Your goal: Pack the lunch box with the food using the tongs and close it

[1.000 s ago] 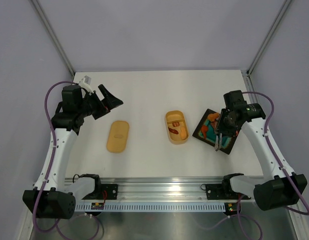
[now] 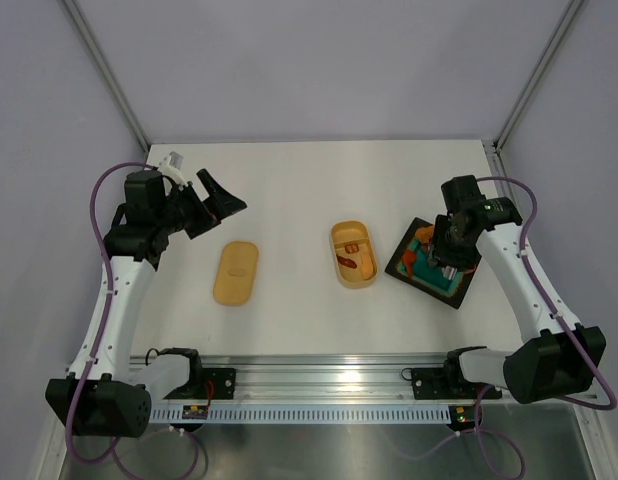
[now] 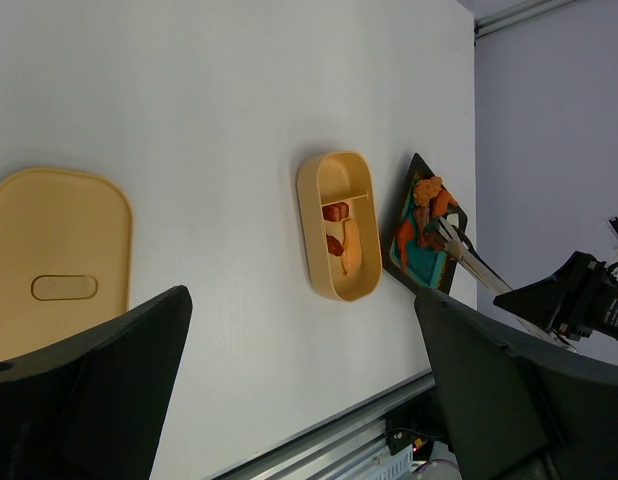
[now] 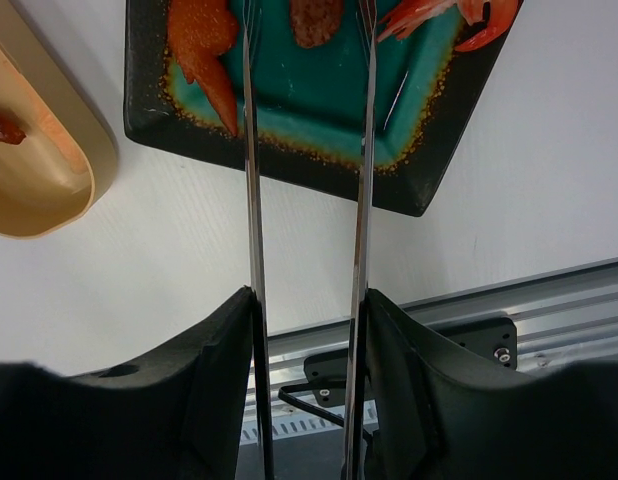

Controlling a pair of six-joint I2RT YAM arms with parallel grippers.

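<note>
A black-rimmed teal tray [image 2: 409, 285] holds a wing-shaped piece [image 4: 199, 55], a brown patty [image 4: 316, 20] and red shrimp-like pieces [image 4: 486, 25]. My right gripper holds long metal tongs over it, tips apart on either side of the patty, open. The yellow lunch box [image 2: 354, 281] stands left of the tray, with food pieces in its front compartment. A yellow lid [image 2: 236, 273] lies further left. My left gripper [image 2: 214, 205] is raised above the table's left side, open and empty.
The back of the white table [image 2: 299, 180] is clear. A metal rail [image 2: 309, 365] runs along the front edge, with walls at both sides.
The right arm has moved slightly left and up in the top view, its tong tips going further back over the tray. The left arm has not moved.
</note>
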